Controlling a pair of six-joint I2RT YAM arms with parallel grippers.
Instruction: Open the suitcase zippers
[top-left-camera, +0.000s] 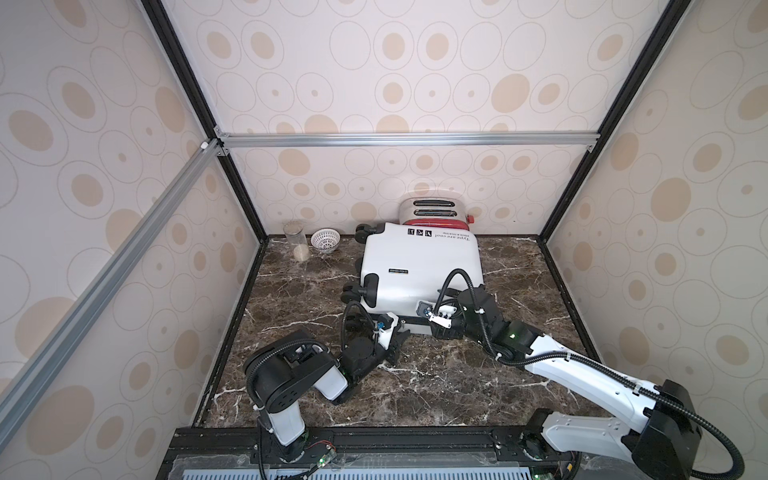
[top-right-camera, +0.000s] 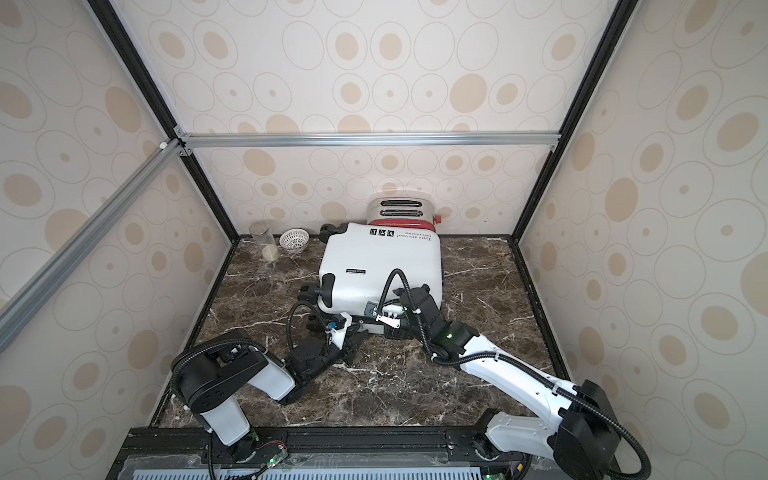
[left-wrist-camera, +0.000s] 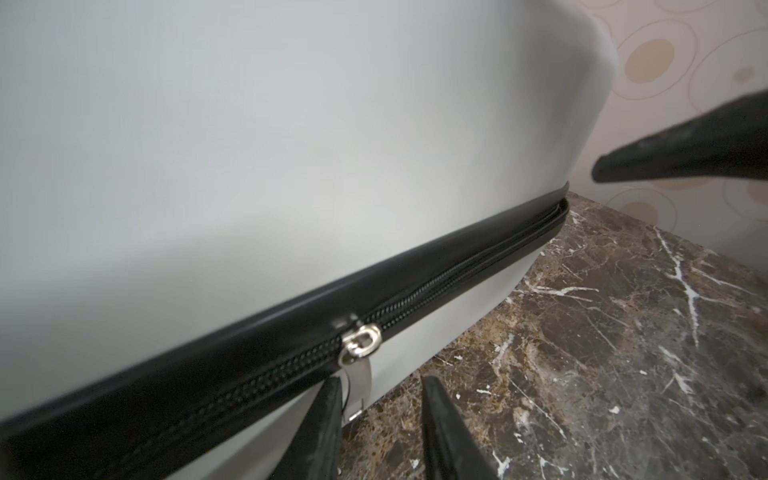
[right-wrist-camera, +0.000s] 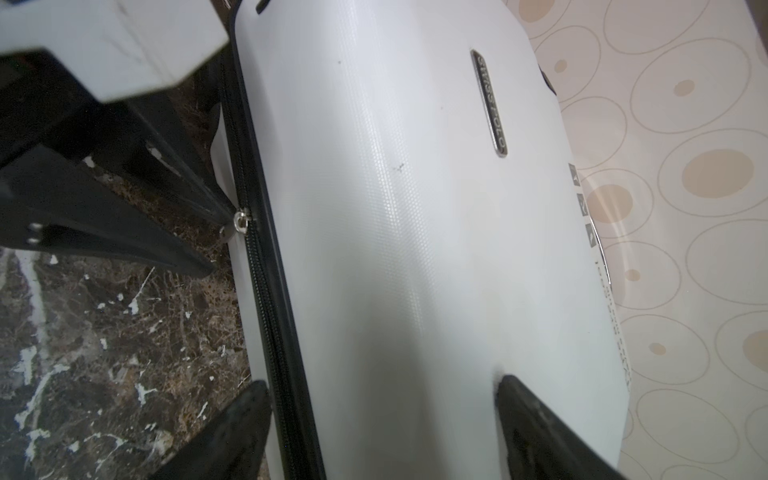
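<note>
The white hard-shell suitcase (top-left-camera: 424, 264) lies flat, its black zipper band (left-wrist-camera: 448, 272) running along the front side. A metal slider with a hanging pull tab (left-wrist-camera: 357, 388) sits on that zipper. My left gripper stands part open just below the slider; the tab hangs close to its left finger, and whether they touch I cannot tell. In the right wrist view, the left gripper's fingers (right-wrist-camera: 180, 260) point at the slider (right-wrist-camera: 241, 221) from the side. My right gripper is wide open at the suitcase's front edge, one finger over the shell and nothing held.
A red and beige toaster (top-left-camera: 433, 209) stands behind the suitcase. A white basket (top-left-camera: 325, 240) and a clear jar (top-left-camera: 296, 238) are at the back left. The marble table (top-left-camera: 448, 384) is bare in front. Both grippers are close together at the suitcase's front.
</note>
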